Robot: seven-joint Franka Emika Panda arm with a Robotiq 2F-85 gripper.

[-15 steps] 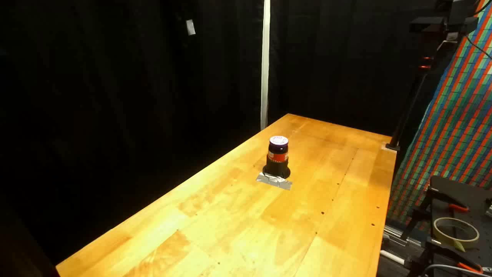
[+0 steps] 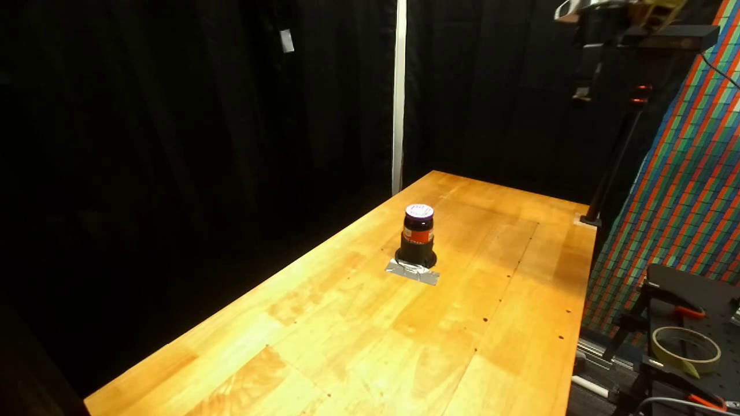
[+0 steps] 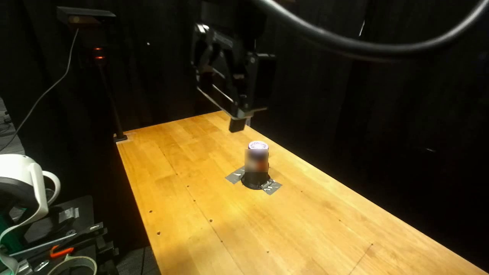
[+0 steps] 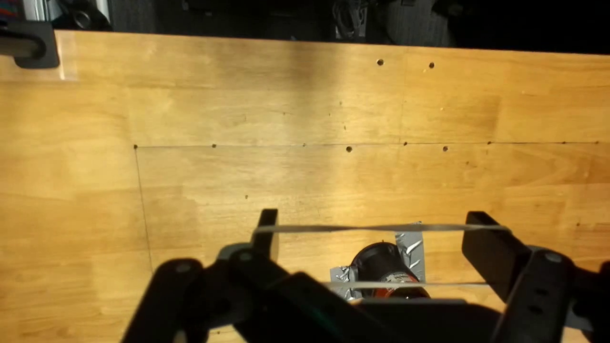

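Observation:
A dark jar (image 2: 418, 234) with a white lid and a red-orange label stands upright in a black holder (image 3: 255, 179), fixed to the wooden table with silver tape. My gripper is open, its fingers (image 4: 486, 240) wide apart with nothing between them. Bands stretch across the gap from one finger to the other. In the second exterior view the gripper hangs well above the table, higher than the jar's lid (image 3: 258, 145). From the wrist, the jar (image 4: 397, 283) appears low in the picture, its lid hidden behind the gripper's dark parts.
Bare wooden tabletop (image 2: 361, 333) surrounds the jar. A lamp-like stand (image 3: 110, 91) rises at the table's far corner. Beside the table, a low black surface holds a tape roll (image 2: 685, 349) and clamps. A thick cable (image 3: 366, 46) loops across the top of the second exterior view.
In the first exterior view, the arm at the upper right has moved left, away from the lamp stand and further in over the table. The jar and holder have not moved.

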